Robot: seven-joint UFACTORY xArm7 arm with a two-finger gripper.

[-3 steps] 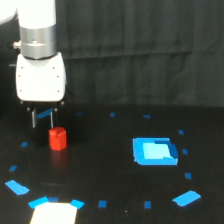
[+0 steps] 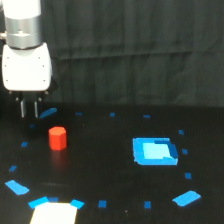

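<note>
A red block point(image 2: 57, 139) stands on the black table, left of centre. Above it and to its left hangs my gripper point(image 2: 30, 112), clear of the block. Its two dark fingers are apart with nothing visible between them, so it is open. The white arm body covers part of the dark backdrop behind.
A blue-taped square point(image 2: 155, 152) with a pale middle lies on the right. Blue tape pieces point(image 2: 186, 198) and several small blue marks dot the table. A bright pale patch point(image 2: 53, 213) is at the front edge. Between block and square the table is clear.
My gripper has moved up and to the left, away from above the red block. The block stays in about the same place.
</note>
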